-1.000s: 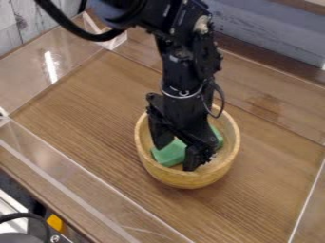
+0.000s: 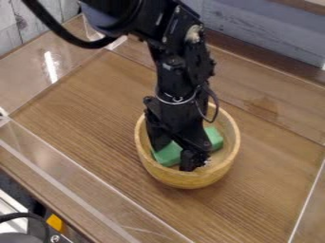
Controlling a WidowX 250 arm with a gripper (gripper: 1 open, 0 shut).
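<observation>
The black gripper [image 2: 178, 138] reaches down into a wooden bowl [image 2: 191, 178] near the middle of the camera view. A green block [image 2: 169, 155] lies inside the bowl, partly hidden behind the gripper's fingers. Whether the fingers are closed on the block cannot be made out.
The wooden table [image 2: 76, 128] has free room left and right of the bowl. A pale wall runs along the back. A clear raised edge crosses the lower left, with dark cables and a small yellow object beyond it.
The gripper has shifted slightly within the bowl, and its fingers sit a little differently over the green block. The bowl stays in place.
</observation>
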